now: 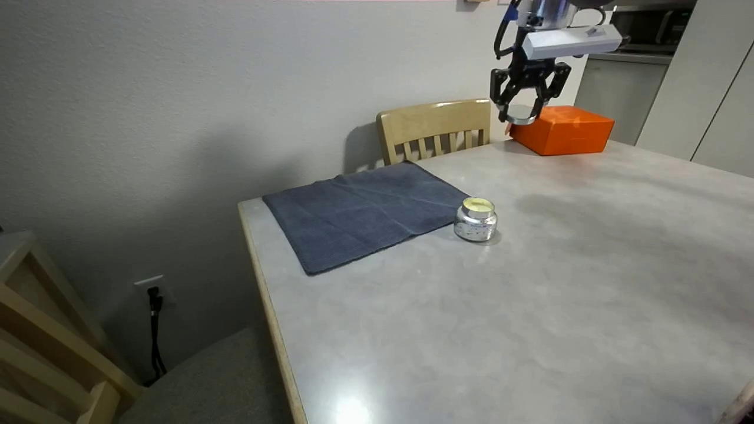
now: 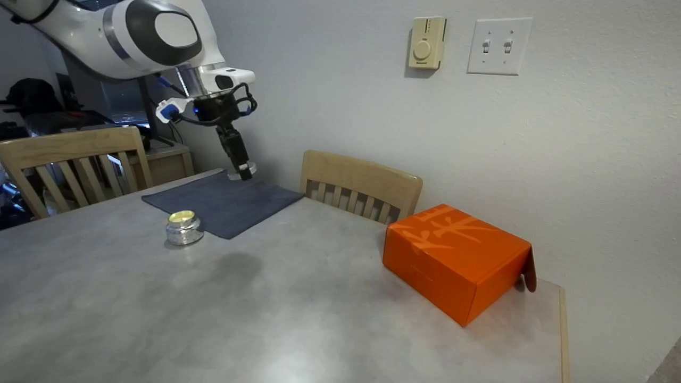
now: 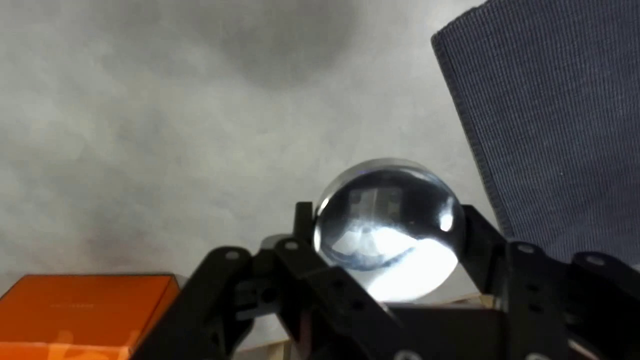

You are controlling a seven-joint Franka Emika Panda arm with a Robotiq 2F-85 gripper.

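My gripper [image 1: 521, 115] is raised well above the table, its fingers shut on the sides of a round, shiny silver lid [image 3: 387, 240]. The lid's mirrored top faces the wrist camera, and in exterior view 2 the same lid [image 2: 249, 169] shows at the fingertips, partly hidden by a finger. A silver glass jar [image 1: 475, 225] with a pale yellow inside stands upright and uncovered on the table, close to one corner of a dark blue cloth [image 1: 367, 212]. That jar [image 2: 183, 229] lies well apart from my gripper and is out of the wrist view.
An orange box [image 2: 456, 258] sits at the table's wall side, and in exterior view 1 my gripper appears just left of it. A wooden chair [image 1: 438, 127] stands against the table edge by the wall. Wide bare tabletop [image 1: 565, 297] surrounds the jar.
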